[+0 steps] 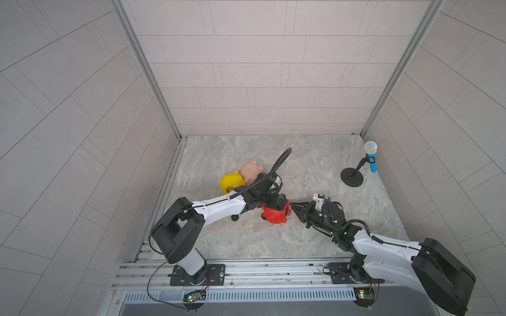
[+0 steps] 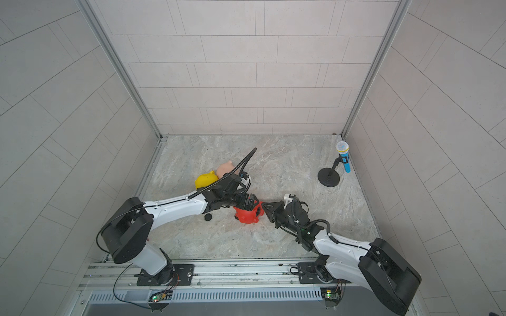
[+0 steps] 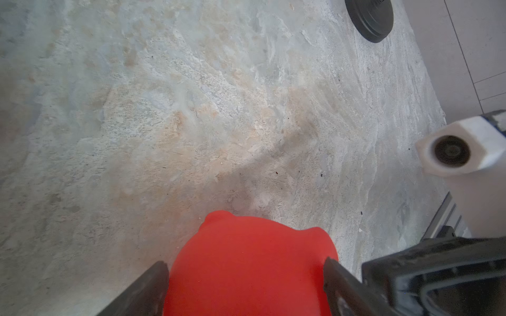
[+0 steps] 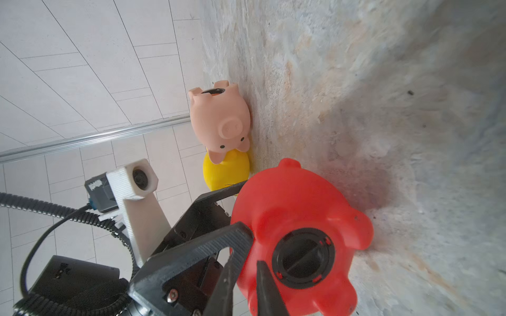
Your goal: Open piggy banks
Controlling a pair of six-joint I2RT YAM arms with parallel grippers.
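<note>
A red piggy bank sits low on the worktop, its round black plug facing my right gripper. My left gripper is over it from above, open, with fingers on either side of its body. In the right wrist view, my right gripper's fingertips are just in front of the red bank's underside, near the plug; its fingers are part open. A pink piggy bank and a yellow piggy bank stand behind, near each other, at the back left.
A black stand with a blue-and-white cylinder stands at the back right. A small black disc lies left of the red bank. The back middle of the worktop is clear.
</note>
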